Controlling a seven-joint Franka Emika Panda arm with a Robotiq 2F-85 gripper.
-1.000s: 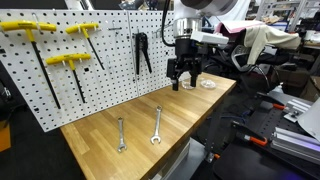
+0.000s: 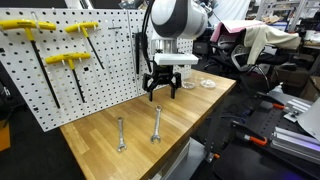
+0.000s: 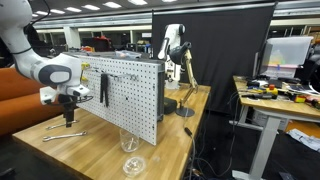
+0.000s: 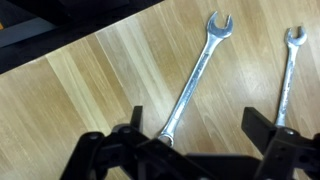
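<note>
Two silver wrenches lie flat and apart on the wooden table. The larger wrench runs diagonally across the wrist view, its open-ended head at the top and its lower end near my left finger. The smaller wrench shows at the right side of the wrist view, its shaft reaching down toward my right finger. My gripper hangs above the table with its black fingers spread wide and nothing between them. In exterior view 1 the gripper is beyond the larger wrench's far end.
A white pegboard stands along the table, with yellow-handled tools hanging on it. A clear glass container and a round clear dish occupy the table's other end. Bare wood surrounds the wrenches.
In exterior view 1 my arm and gripper have moved left and somewhat lower, toward the wrenches. Both wrenches lie where they were.
</note>
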